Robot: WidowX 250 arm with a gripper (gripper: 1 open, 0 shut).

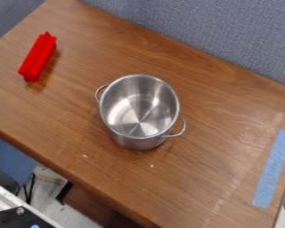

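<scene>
A steel pot (pixel 139 111) with two wire side handles stands upright and empty near the middle of the wooden table (pixel 205 178). A red elongated object (pixel 38 56) lies at the upper left, apart from the pot. No gripper can be made out in the camera view.
A grey-blue padded wall runs along the back. A strip of blue tape (pixel 272 167) lies on the right side of the table. The front left edge drops to cables and hardware. The tabletop around the pot is clear.
</scene>
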